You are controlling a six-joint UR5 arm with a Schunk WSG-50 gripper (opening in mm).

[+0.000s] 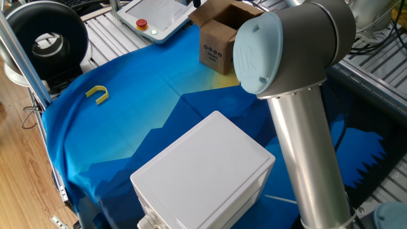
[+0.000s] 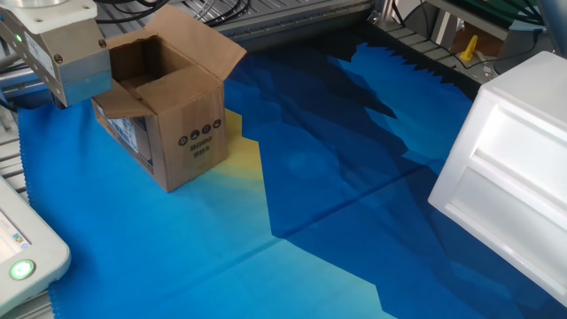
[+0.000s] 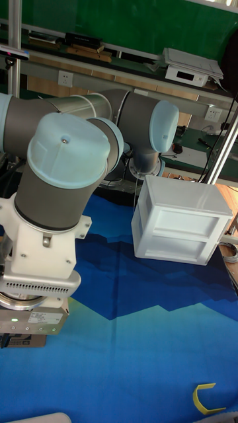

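A curved yellow piece [image 1: 98, 95] lies on the blue cloth [image 1: 149, 89] in exterior view 1, and the same yellow piece [image 3: 204, 399] shows at the lower right in exterior view 3. An open cardboard box [image 2: 190, 142] stands on the cloth, its flaps spread. The white drawer unit [image 1: 203, 165] is also on the cloth, seen from its front with two closed drawers [image 3: 182, 229] in exterior view 3. My gripper's housing [image 2: 71, 53] hangs beside and above the box; its fingers are out of sight, so I cannot tell how the fingers stand or whether they hold anything.
A teach pendant [image 1: 159, 16] with a red stop button [image 1: 141, 24] lies at the table's back edge. My arm [image 1: 305, 146] stands to the right of the drawer unit in exterior view 1. Bare cloth stretches between the box, the yellow piece and the drawer unit.
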